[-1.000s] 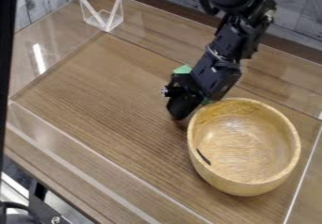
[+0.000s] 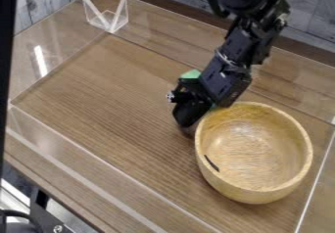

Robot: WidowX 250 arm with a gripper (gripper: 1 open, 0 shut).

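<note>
The black arm reaches down from the upper right to my gripper [image 2: 186, 115], low at the table beside the upper-left rim of a large cream bowl [image 2: 253, 168]. The fingertips are dark and partly hidden by the bowl, so whether they are open or shut does not show. A green object [image 2: 191, 77] is partly visible behind the gripper, mostly hidden by it.
A clear plastic holder [image 2: 105, 15] stands at the back left. The wooden table [image 2: 92, 110] is bare across its left and front. A wooden wall runs along the back right.
</note>
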